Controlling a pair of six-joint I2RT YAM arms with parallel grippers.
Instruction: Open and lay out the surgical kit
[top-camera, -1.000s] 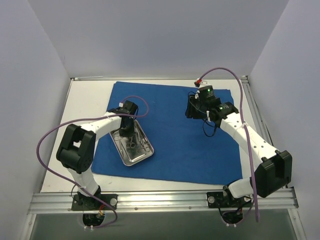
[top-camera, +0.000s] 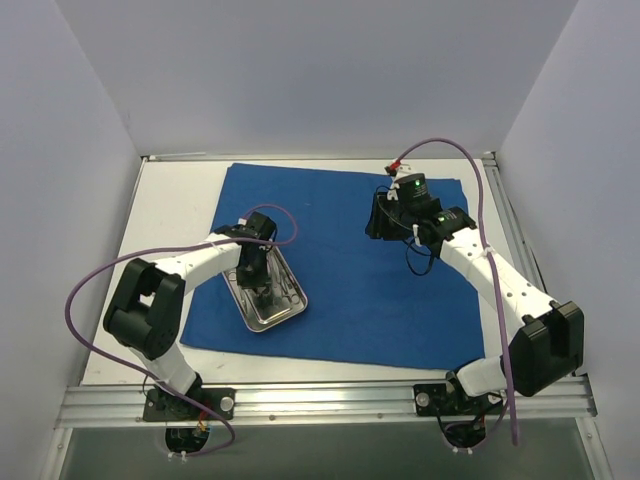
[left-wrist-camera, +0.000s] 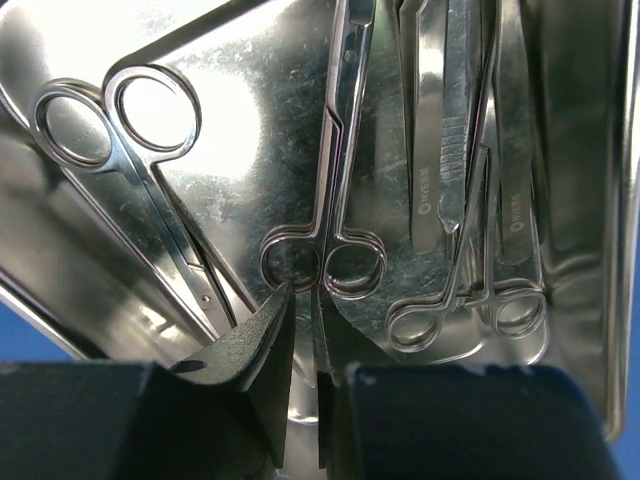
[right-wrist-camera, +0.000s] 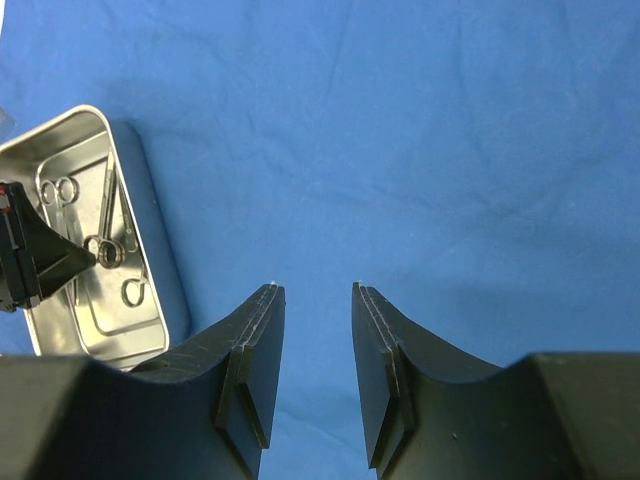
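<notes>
A metal tray (top-camera: 268, 318) sits on the left of the blue cloth, holding several instruments. In the left wrist view, ring-handled scissors (left-wrist-camera: 162, 205) lie at left, a slim ring-handled instrument (left-wrist-camera: 330, 150) in the middle. At right are tweezers (left-wrist-camera: 428, 130) and another ring-handled tool (left-wrist-camera: 470, 240), close together. My left gripper points down into the tray, open by a narrow gap, its tips over the middle instrument's rings; whether they touch cannot be told. My right gripper hangs open and empty above bare cloth.
The blue cloth (top-camera: 350, 300) is clear right of the tray, apart from the right arm over it. Tray walls (left-wrist-camera: 615, 250) rise close around the left gripper. Purple cables (top-camera: 150, 250) loop from both arms.
The left gripper is now lower in the tray. The right arm has barely moved. The tray stays put.
</notes>
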